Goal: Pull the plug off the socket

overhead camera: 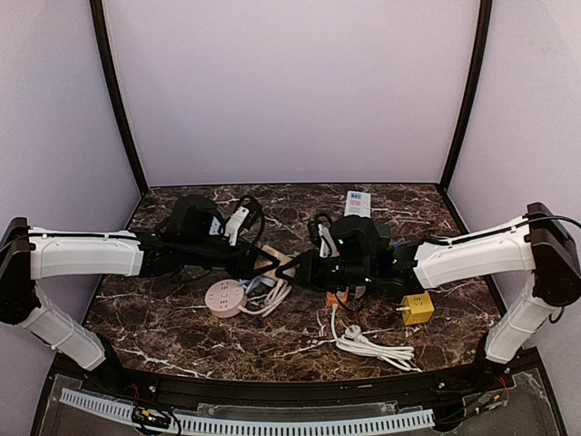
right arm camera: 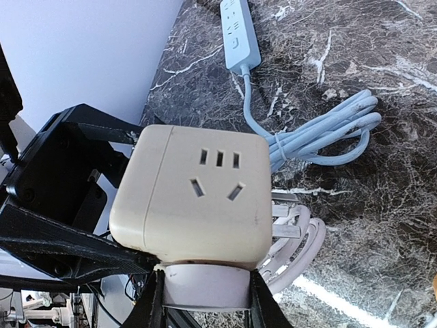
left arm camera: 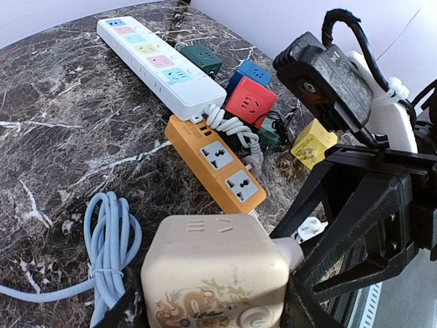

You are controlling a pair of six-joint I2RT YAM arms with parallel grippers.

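A beige cube socket (left arm camera: 215, 266) with slots in its faces is held above the table, my left gripper (overhead camera: 254, 265) shut on it. In the right wrist view its slotted face (right arm camera: 205, 195) is toward the camera, metal prongs (right arm camera: 287, 231) sticking out to the right. Against the cube's lower side sits the white plug (right arm camera: 207, 287), its own pins hidden. My right gripper has one finger on either side of the plug, close to its edges; whether they press on it I cannot tell. In the left wrist view the plug (left arm camera: 290, 251) shows beside the cube.
A pink round socket (overhead camera: 225, 298) with its cable lies below the left gripper. Nearby are a blue coiled cable (left arm camera: 109, 249), an orange strip (left arm camera: 215, 164), a white strip (left arm camera: 157, 65) and a yellow cube (overhead camera: 417, 309). A white coiled cable (overhead camera: 372, 348) lies at the front right.
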